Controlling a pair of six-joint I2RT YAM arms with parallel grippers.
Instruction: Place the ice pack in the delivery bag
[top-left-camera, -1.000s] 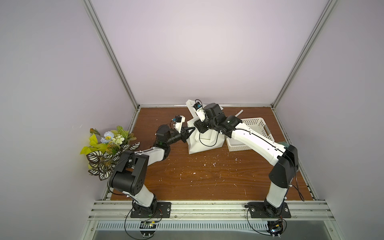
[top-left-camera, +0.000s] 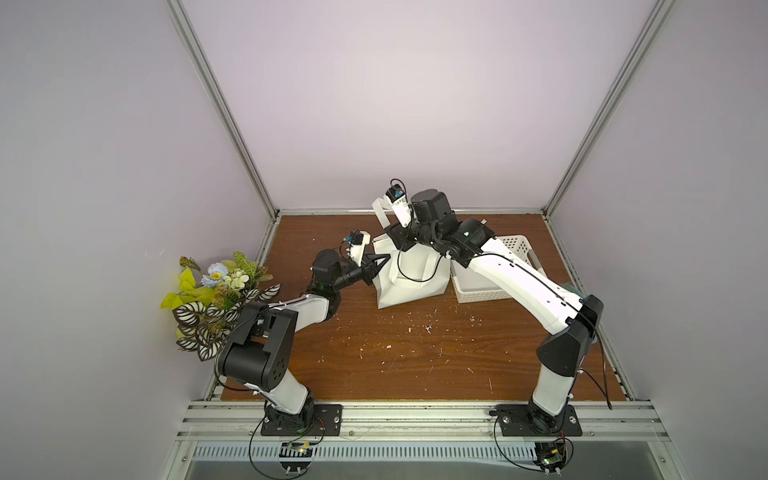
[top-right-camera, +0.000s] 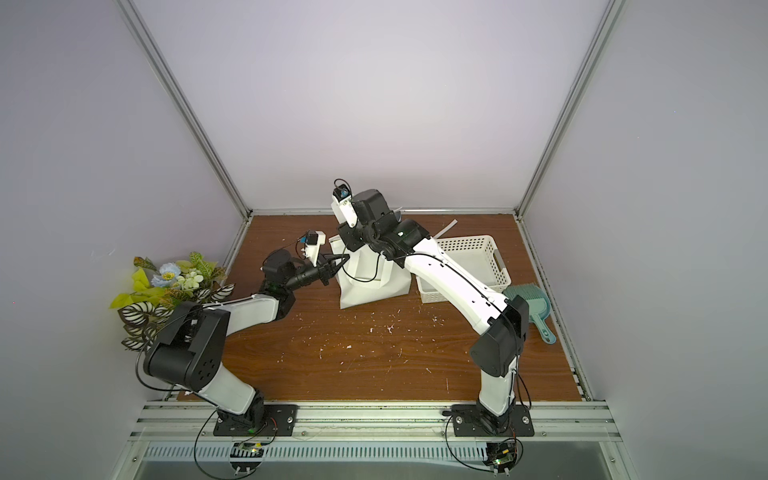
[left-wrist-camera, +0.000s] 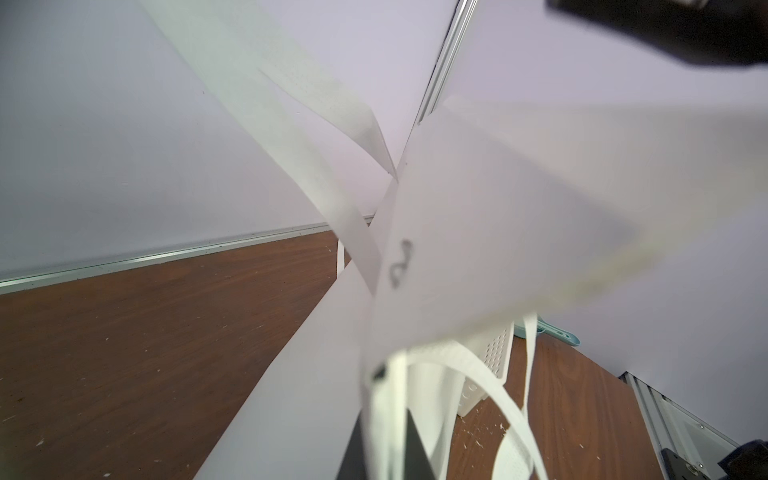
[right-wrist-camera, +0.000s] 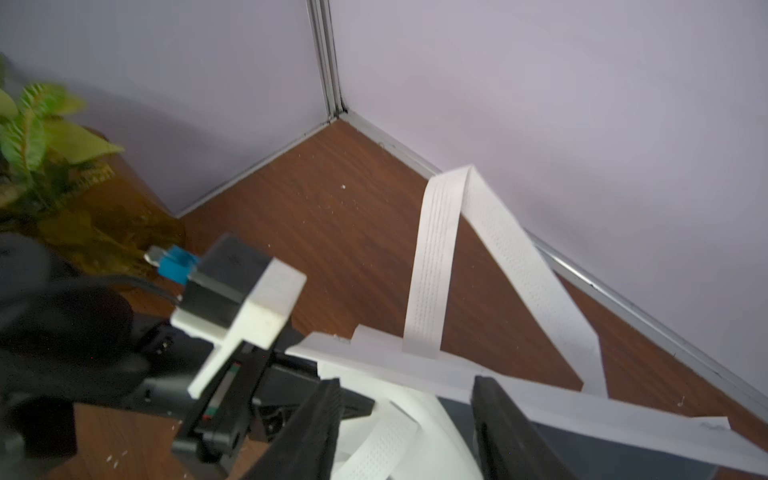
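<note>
The white delivery bag (top-left-camera: 412, 284) stands upright near the middle back of the table, its straps (right-wrist-camera: 440, 264) sticking up. My left gripper (top-left-camera: 382, 262) is at the bag's left upper edge, shut, with the bag's thin white rim between its fingers in the left wrist view. My right gripper hangs above the bag opening, fingers apart, with no object clearly held; the bag's rim and dark inside show below and behind the fingers. I cannot make out an ice pack in these frames.
A white perforated basket (top-right-camera: 472, 248) stands right of the bag, with a teal dustpan (top-right-camera: 542, 324) beyond it. A flower bouquet (top-left-camera: 216, 304) lies at the left. The front middle of the table is clear apart from small scraps.
My right arm and gripper have risen above the bag since a second ago. The left arm has stayed in place at the bag's edge.
</note>
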